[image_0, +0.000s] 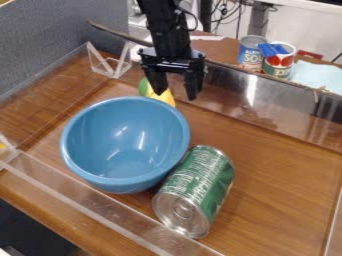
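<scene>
The black gripper (174, 86) hangs open at the top centre, low over a small yellow and green object (159, 95) that it partly hides. A blue bowl (123, 150) sits in the front left of the wooden surface, and a large green can (195, 191) lies on its side to the right of the bowl. Whether the fingers touch the yellow object cannot be told.
A clear barrier (281, 114) runs along the back, with two cans (251, 52) and a pale cloth (317, 76) beyond it. The wooden surface (281, 190) is free at the right.
</scene>
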